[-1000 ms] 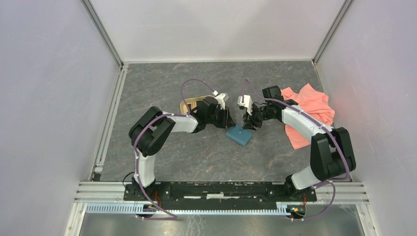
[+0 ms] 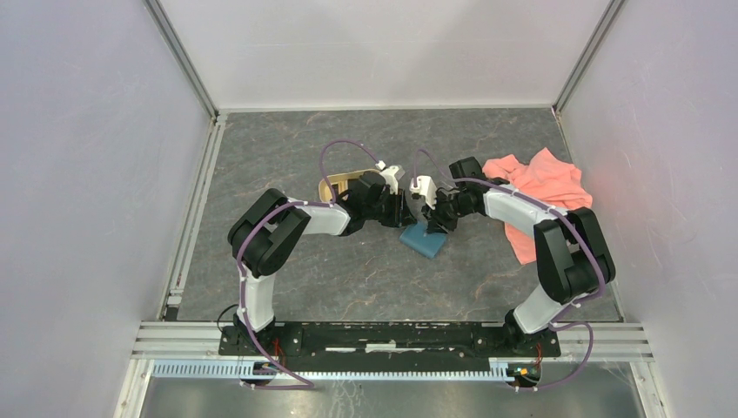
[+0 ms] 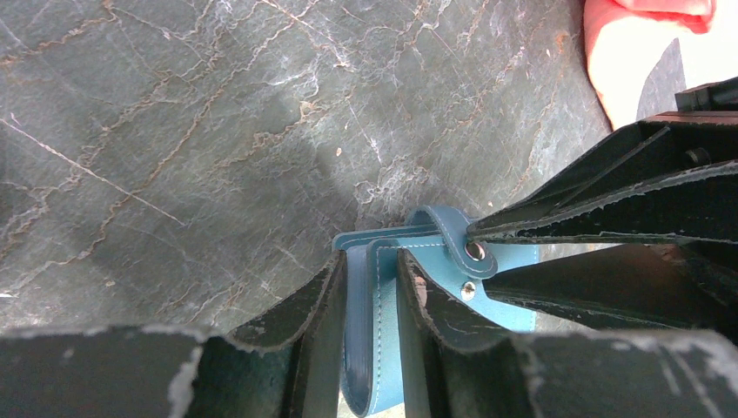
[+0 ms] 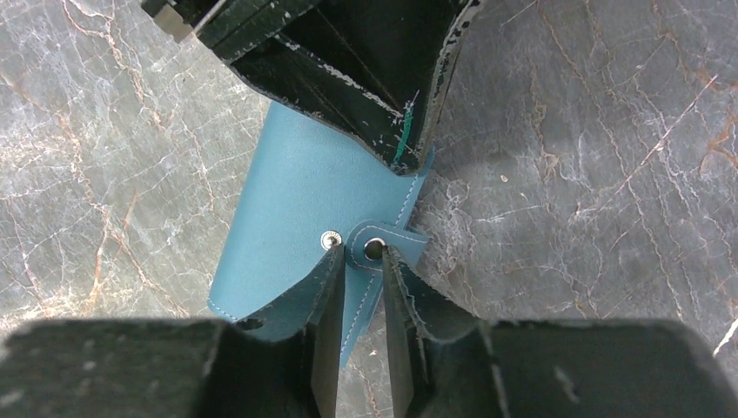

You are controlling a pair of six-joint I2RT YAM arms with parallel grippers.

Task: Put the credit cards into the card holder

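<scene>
The blue card holder [image 2: 421, 243] lies on the grey marble table between both grippers, also seen as a closed holder [image 4: 278, 209] with a snap strap [image 4: 396, 248] and metal stud. My left gripper is shut on one end of the holder. My right gripper is at the strap, fingers part open around the strap's snap; whether they grip it cannot be told. No credit card can be made out.
A tan box [image 2: 339, 178] with dividers sits behind the left gripper, partly hidden. A pink cloth [image 2: 548, 183] lies at the right. The table's back and front areas are clear.
My right gripper has moved left to the holder's strap over the last second. The left arm and the holder appear unchanged in the top view.
</scene>
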